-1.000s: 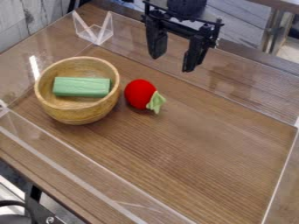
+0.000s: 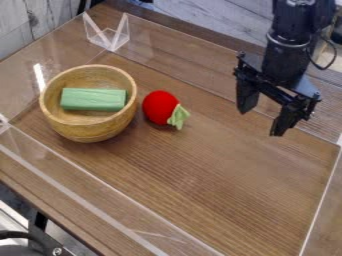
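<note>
My gripper [image 2: 274, 100] hangs open over the right part of the wooden table [image 2: 201, 200], apart from the objects, with nothing seen between its fingers. A red round object with a pale green top, like a strawberry [image 2: 162, 106], lies near the middle. Left of it a wooden bowl [image 2: 87, 122] holds a pale green block [image 2: 91, 99].
A clear plastic container [image 2: 104, 30] stands at the back left by the table's edge. The middle and front of the table are otherwise free. A dark cable shows at the lower left corner.
My gripper has moved from the upper middle, above the red object, to the right. The bowl, block and red object look unmoved.
</note>
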